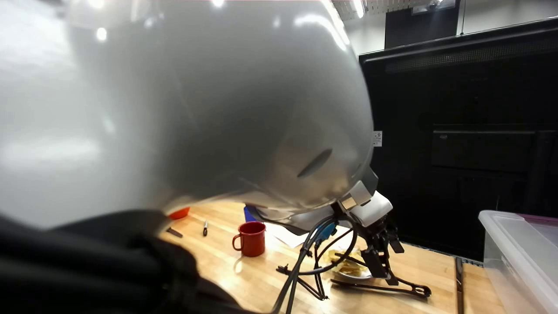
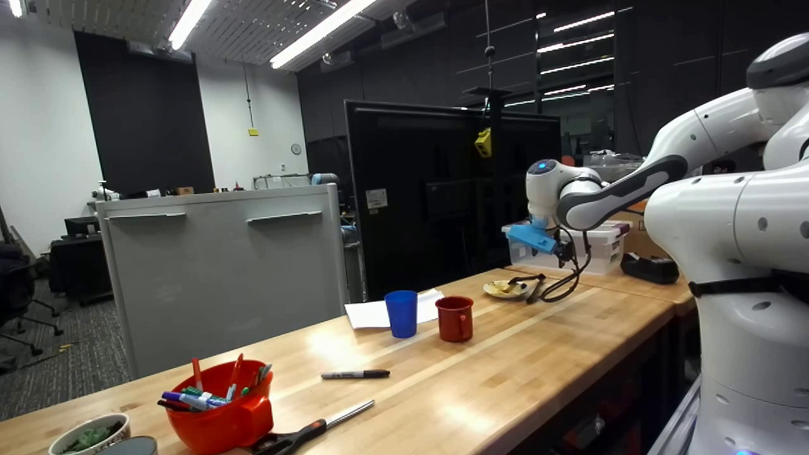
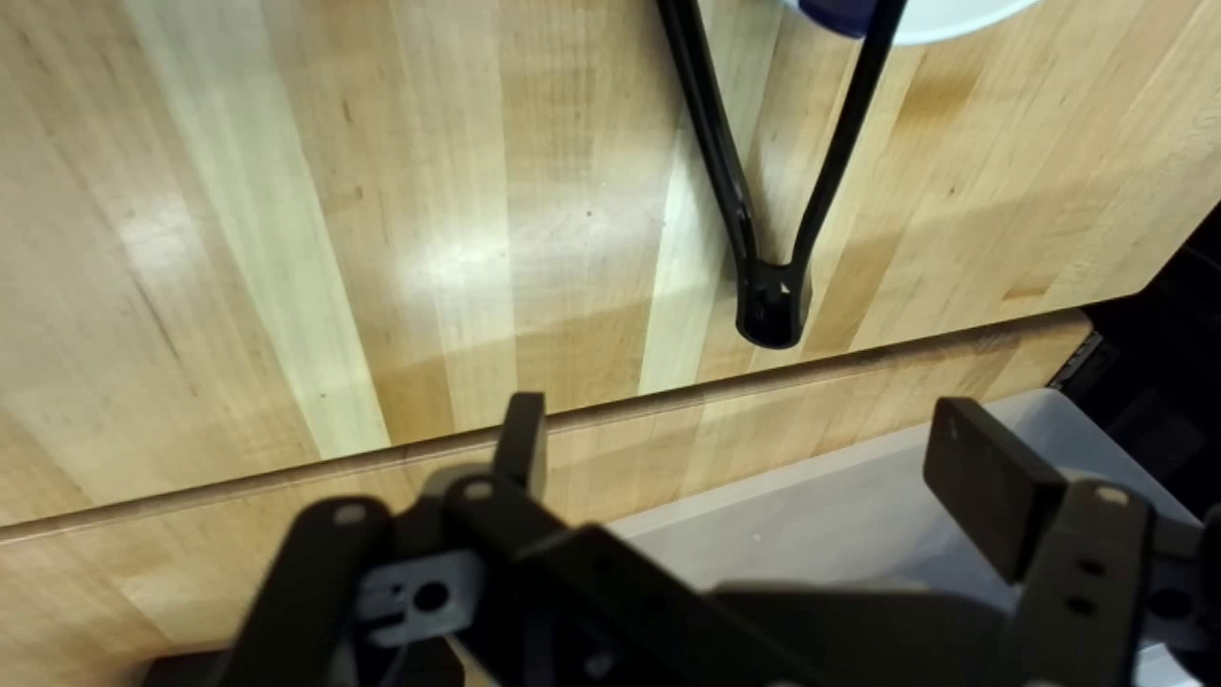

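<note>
My gripper is open, its two dark fingers wide apart with nothing between them. In the first exterior view the gripper (image 1: 396, 263) hangs above the table close to the black tongs (image 1: 419, 291). The tongs (image 3: 712, 137) lie on the wood ahead of the fingers in the wrist view, their joined end toward me and their arms spreading away. Beyond them a white plate (image 3: 967, 16) is cut off by the top edge. Yellowish food (image 2: 504, 287) lies on that plate in the second exterior view.
A red mug (image 2: 455, 319) and a blue cup (image 2: 402, 314) stand near white paper (image 2: 367, 315). A marker (image 2: 356, 374), scissors (image 2: 303, 433) and a red pen container (image 2: 220, 413) sit farther off. A clear bin (image 1: 518, 256) is beside the tongs. Bare wood lies between mug and plate.
</note>
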